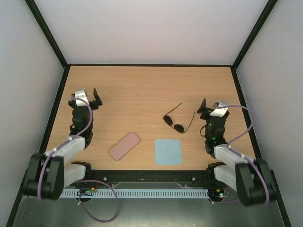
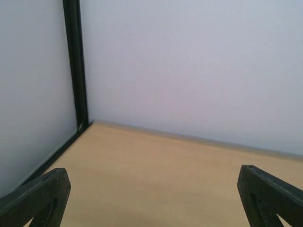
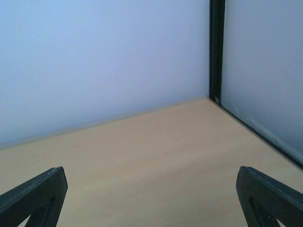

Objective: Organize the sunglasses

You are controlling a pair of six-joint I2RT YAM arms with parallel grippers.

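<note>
Dark round-lensed sunglasses [image 1: 178, 128] lie on the table right of centre, both temples unfolded and pointing toward the back. In front of them a light blue square cloth [image 1: 168, 152] is spread flat. A pink case [image 1: 125, 146], closed, rests at an angle to the cloth's left. My left gripper is open and empty, at the table's left side and well away from all three objects. On the right side, my right gripper also stands open with nothing between its fingers, a short way right of the sunglasses.
The wooden table [image 1: 137, 90] is bare across its back half. Light walls with dark frame bars [image 1: 151, 65] enclose the back and sides. A dark rail [image 1: 147, 176] runs along the front edge.
</note>
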